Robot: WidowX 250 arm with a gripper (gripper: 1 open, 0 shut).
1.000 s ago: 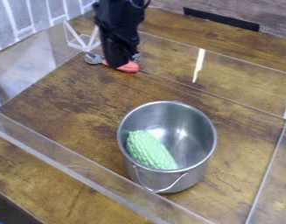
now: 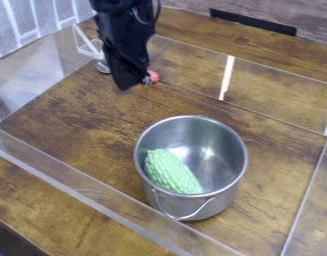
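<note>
The black gripper (image 2: 126, 70) hangs over the back left of the wooden tray area, tilted downward, in front of a small red item with a silvery part (image 2: 152, 77) that it largely hides. Its fingertips are dark and blurred, and whether anything is between them cannot be seen. A steel pot (image 2: 213, 155) with a wire handle stands at the front right, holding a pale green, bumpy bitter melon (image 2: 171, 170) that leans along its left inside.
Clear plastic walls (image 2: 26, 150) border the wooden floor (image 2: 79, 130) on several sides. The floor left of the pot and at the back right is bare. A white strip (image 2: 227, 78) of reflected light shows at the back right.
The gripper has come down and slightly toward the front, covering more of the red item. The pot and bitter melon have not moved.
</note>
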